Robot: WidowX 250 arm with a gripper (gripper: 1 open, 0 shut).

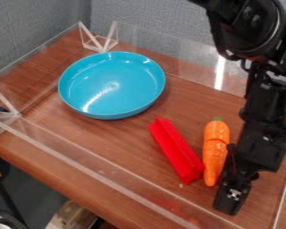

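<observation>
An orange toy carrot (214, 150) with a green top lies upright in view on the wooden table, right of a red bar-shaped object (175, 152) that lies diagonally. My black gripper (234, 188) is low at the right, just beside the carrot's lower end, its tips near the table. Whether it is open or shut I cannot tell.
A blue bowl (111, 83) sits at the upper left. Clear plastic walls with white brackets edge the table. Bare wood (74, 143) lies below and left of the bowl.
</observation>
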